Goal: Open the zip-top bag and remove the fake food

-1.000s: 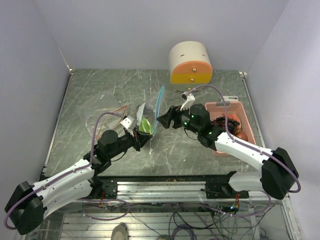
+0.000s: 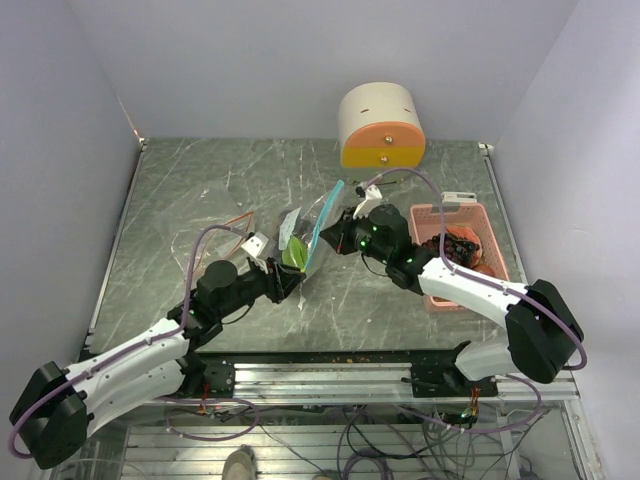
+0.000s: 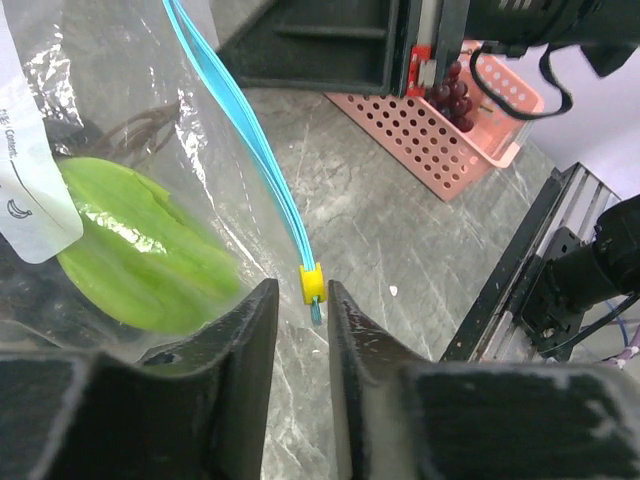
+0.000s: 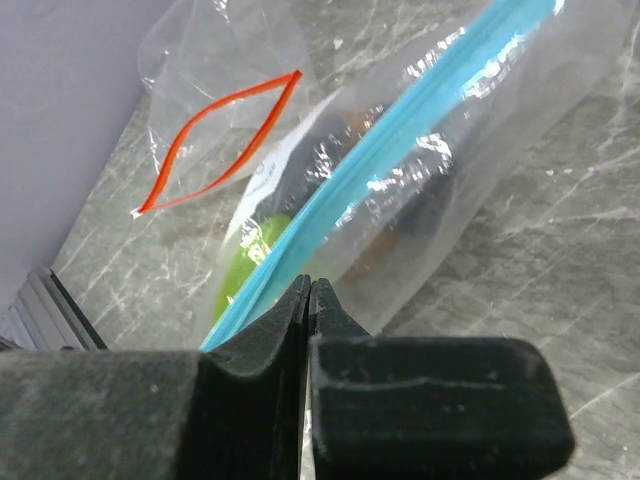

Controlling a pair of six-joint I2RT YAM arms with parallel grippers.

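In the top view a clear zip bag with a blue zipper edge point(image 2: 321, 222) lies mid-table, a green fake food piece point(image 2: 295, 252) inside it. My left gripper stands slightly open at the zipper's near end, its fingers apart on either side of the yellow slider point(image 3: 313, 283). The fake food point(image 3: 140, 243) shows through the plastic behind a white label point(image 3: 30, 165). My right gripper is shut with nothing between its fingertips. The blue zipper point(image 4: 370, 165) runs outside those fingers, along their far side.
Another clear bag with an orange-red zipper point(image 4: 240, 95) lies left of the blue-zipped one. A pink basket point(image 2: 425, 215) holding fake fruit sits on the right, under the right arm. A white bin with orange and yellow drawers point(image 2: 382, 145) stands at the back.
The right gripper has gone from open to shut, and the zipper has tilted rightward. Its fingers missed the bag's blue zipper edge and came together beside it, with nothing in between. The left gripper, earlier shut, has parted its fingers.
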